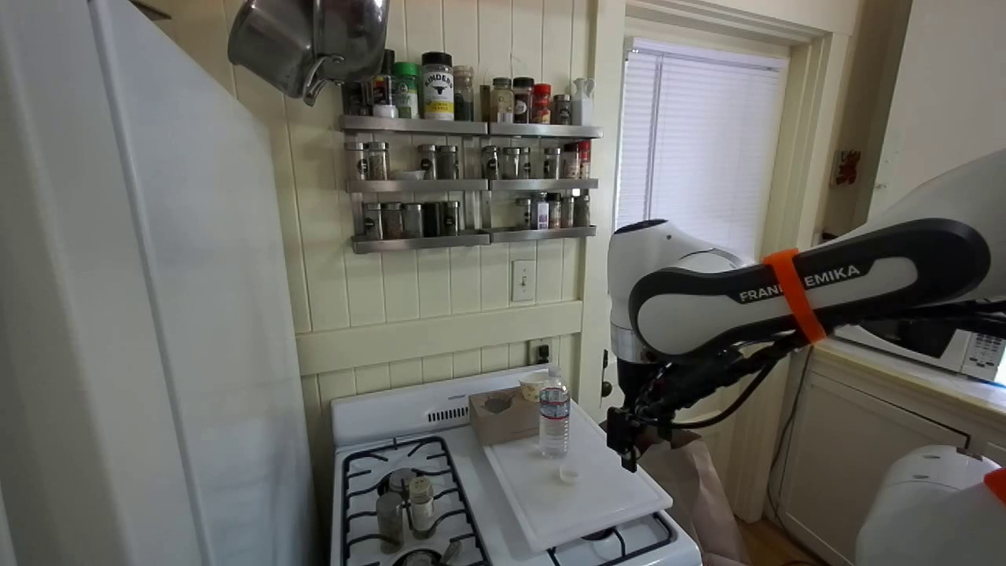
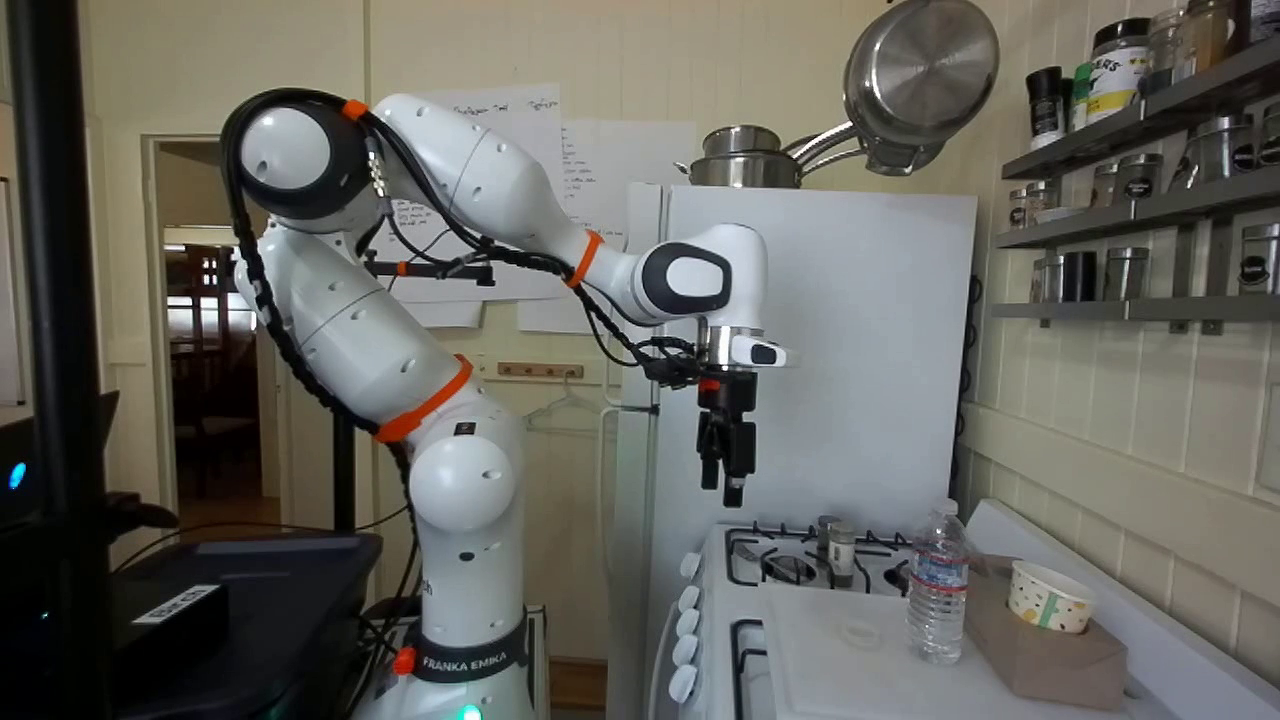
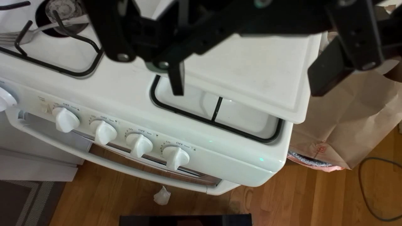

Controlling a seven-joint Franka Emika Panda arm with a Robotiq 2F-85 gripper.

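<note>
My gripper stands open in the wrist view, its two fingers wide apart with nothing between them. In exterior view 2 the gripper points straight down, well above the stove's front part. A clear water bottle with a blue and red label is upright on the white board. Close to it on the board lies a small whitish round item. Behind the bottle sits a brown cardboard box, with a patterned paper cup on top.
Two spice jars stand on the left burner grate. A fork lies by a burner. A brown paper bag is beside the stove. Knobs line its front. Spice shelves hang on the back wall.
</note>
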